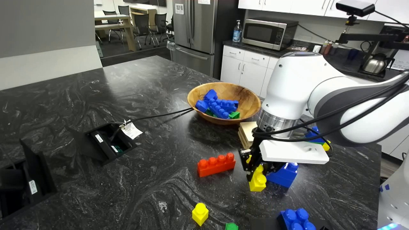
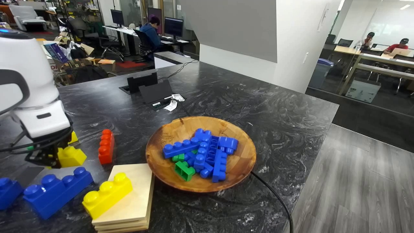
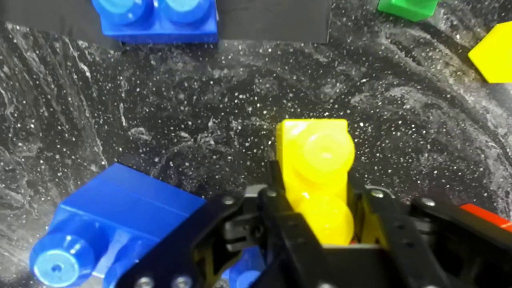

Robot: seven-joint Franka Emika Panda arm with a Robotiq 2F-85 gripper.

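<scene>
My gripper is shut on a yellow brick [image 3: 314,144], whose studs show between the fingers in the wrist view. In exterior view 1 the held yellow brick [image 1: 257,183] hangs tilted beside a blue brick [image 1: 282,175], to the right of a red brick [image 1: 216,164]. From the other side, the yellow brick [image 2: 71,156] shows at my gripper, left of the red brick [image 2: 105,147]. Another long yellow brick [image 2: 106,194] lies on a stack of wooden boards [image 2: 140,186]. A wooden bowl [image 2: 165,171] holds several blue and green bricks.
A small yellow brick [image 1: 200,214], a green brick [image 1: 231,226] and a blue brick [image 1: 296,220] lie near the front. An open table socket box [image 1: 109,140] with a cable is to the left. The dark tabletop [image 1: 153,184] between is clear.
</scene>
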